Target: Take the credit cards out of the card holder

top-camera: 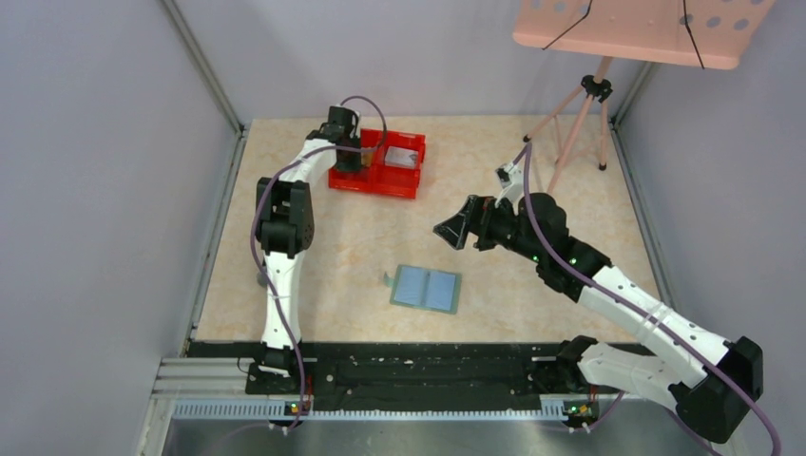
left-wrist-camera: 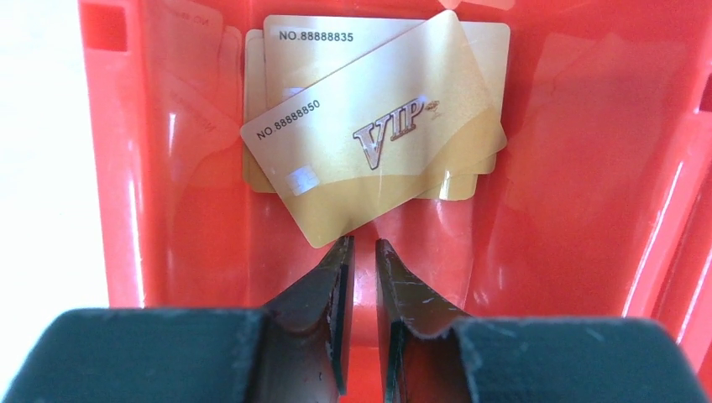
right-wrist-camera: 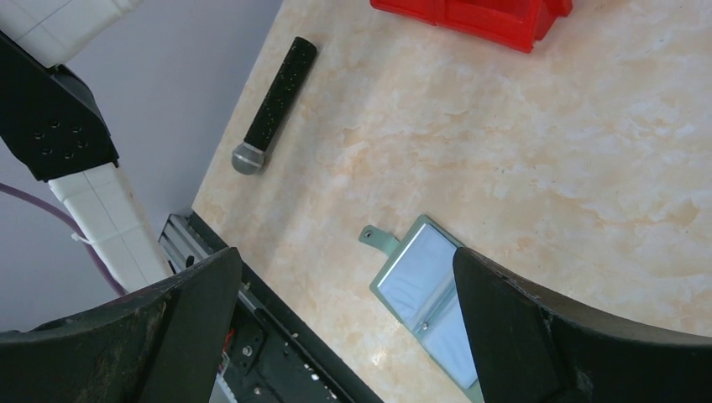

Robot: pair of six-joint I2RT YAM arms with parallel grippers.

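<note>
The card holder (top-camera: 425, 289), grey-green with pale blue panels and a small strap, lies flat near the front of the table. Several gold VIP cards (left-wrist-camera: 378, 138) lie loosely stacked in the left compartment of a red box (left-wrist-camera: 369, 227), the top one askew. Just below that card's lower edge in the left wrist view are the tips of my left gripper, close together with a narrow gap. I see nothing held in this gap. My right gripper stands open and empty above the table, right of the holder in the top view.
The red box's right compartment holds a whitish item (top-camera: 401, 157). A black microphone (right-wrist-camera: 277, 105) lies on the left side of the table. A pink tripod stand (top-camera: 570, 133) occupies the back right. Between box and holder, the tabletop is bare.
</note>
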